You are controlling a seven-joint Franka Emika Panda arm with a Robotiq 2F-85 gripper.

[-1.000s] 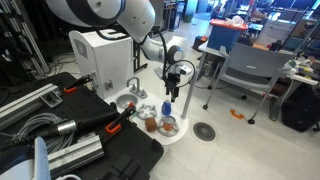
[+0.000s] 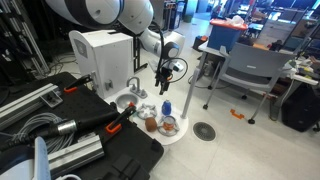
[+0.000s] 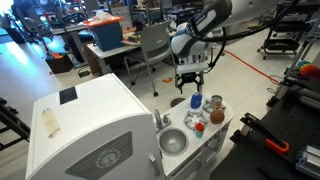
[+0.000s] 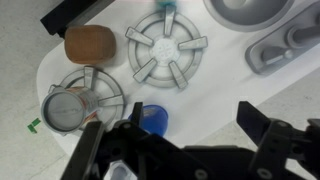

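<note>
My gripper is open, its two black fingers spread wide at the lower part of the wrist view. In exterior view 1 the gripper [image 2: 162,88] hangs above the far side of the white toy-kitchen counter, clear of its objects. A blue object [image 4: 155,119] shows beyond the gap between the fingers, partly covered by the gripper body. It stands on the counter in both exterior views, below the gripper. Close by are a metal can [image 4: 66,109] on a burner and a brown cup-like object [image 4: 90,45]. Nothing appears held.
The sink [image 4: 247,8] and faucet [image 4: 275,50] lie on the counter's other side. A white cabinet block [image 3: 95,135] rises beside the counter. Black tabletop [image 2: 125,155] borders the front. A grey chair [image 2: 255,70] stands on open floor to the right.
In exterior view 1 my arm and gripper have shifted left and slightly upward, away from the blue object. The counter objects look unmoved.
</note>
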